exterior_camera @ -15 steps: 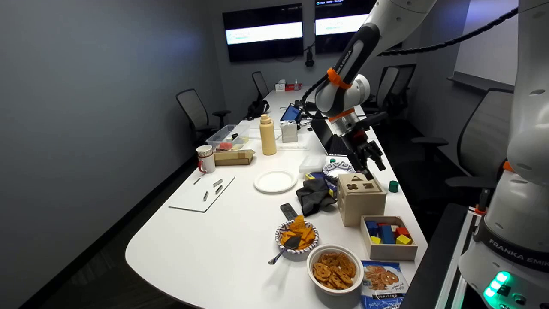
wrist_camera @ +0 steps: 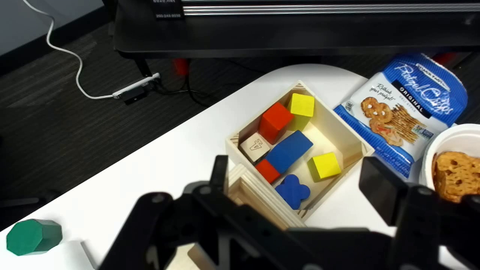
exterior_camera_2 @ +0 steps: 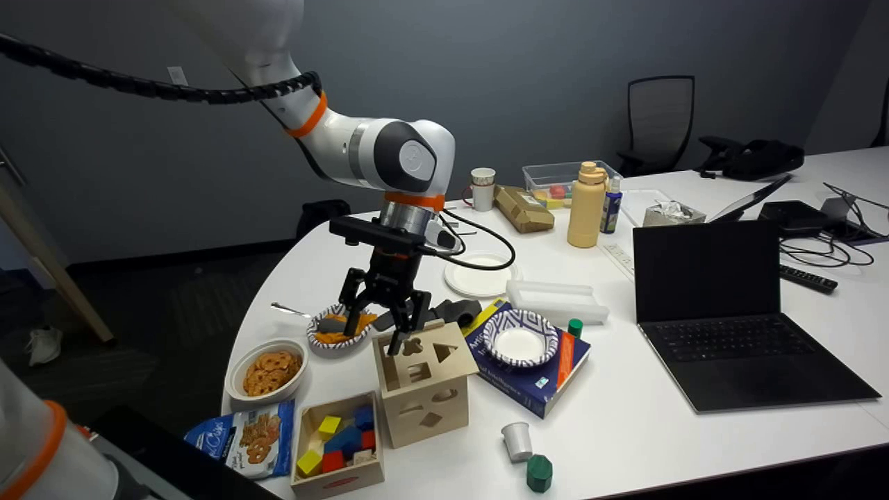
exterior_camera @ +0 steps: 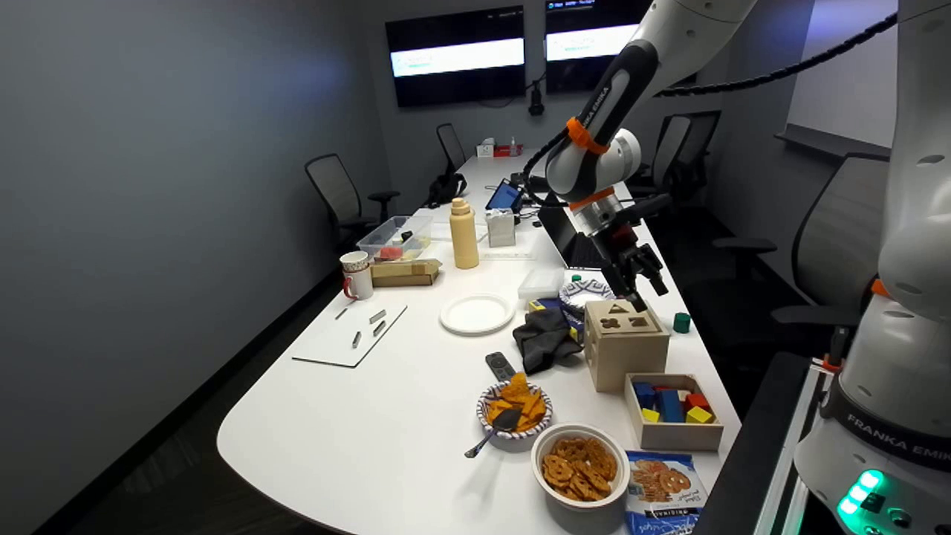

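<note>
My gripper (exterior_camera_2: 375,332) stands open above the wooden shape-sorter box (exterior_camera_2: 429,421), its fingers spread wide with nothing held between them. In the wrist view, one finger (wrist_camera: 220,173) appears over the sorter's edge and the other (wrist_camera: 380,189) near the pretzel bag. A shallow wooden tray (wrist_camera: 339,186) sits against the sorter. Inside it lie a blue clover-shaped block (wrist_camera: 293,191), a long blue block (wrist_camera: 289,150), a red block (wrist_camera: 275,121), yellow blocks (wrist_camera: 324,165) and a pale block marked 4 (wrist_camera: 255,147). A green block (exterior_camera_2: 539,472) rests on the table near a small grey cup (exterior_camera_2: 517,440).
A pretzel bag (exterior_camera: 664,495), a pretzel bowl (exterior_camera: 539,455) and a chip bowl with a spoon (exterior_camera: 486,406) stand near the tray. Beyond the sorter are a book (exterior_camera_2: 542,387) with a patterned bowl (exterior_camera_2: 521,343) and a laptop (exterior_camera_2: 750,367). The table's left front is clear.
</note>
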